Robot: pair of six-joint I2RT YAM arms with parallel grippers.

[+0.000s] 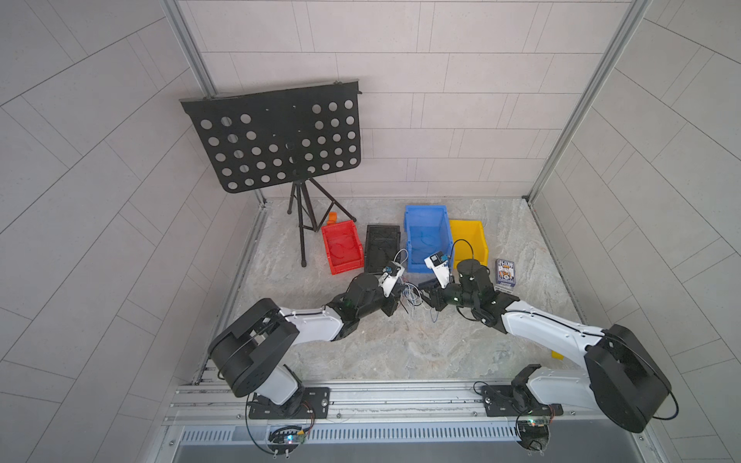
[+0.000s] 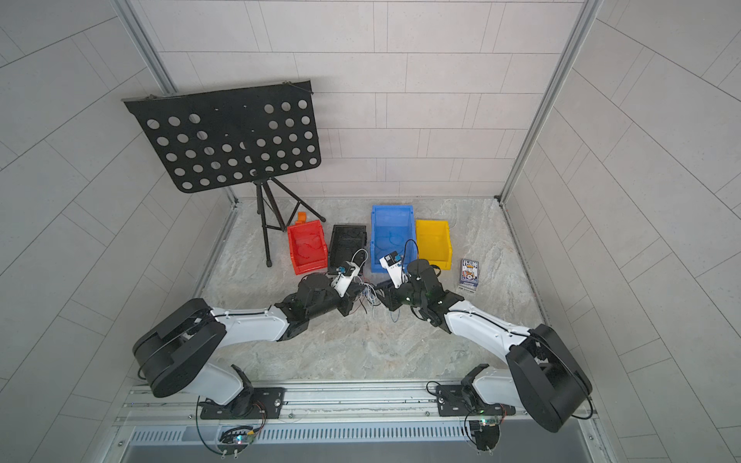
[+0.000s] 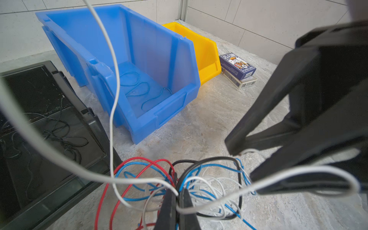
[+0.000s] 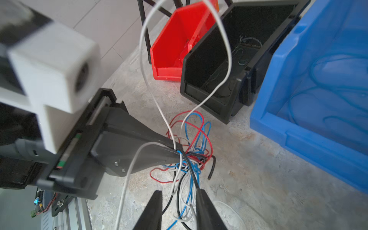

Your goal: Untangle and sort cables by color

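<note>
A tangle of red, blue, black and white cables (image 3: 214, 191) hangs from my left gripper's fingertips above the table. My left gripper is shut at the tangle, with a white cable (image 3: 143, 180) and a black cable (image 4: 189, 168) running into its fingertips. Loops of white cable rise high above it. Facing it from the right, my right gripper is part open, with a strand of white cable passing between its fingers. The blue bin (image 3: 157, 118) holds blue cable, and dark cables lie in the black bin (image 4: 218, 103). The red bin (image 4: 166, 72) stands left of the black one.
The yellow bin (image 1: 472, 231) is at the right of the row; its inside is mostly hidden. Card boxes (image 3: 237, 67) lie right of it. A black music stand (image 1: 293, 154) rises at the back left. Bare table (image 1: 386, 347) lies in front of the arms.
</note>
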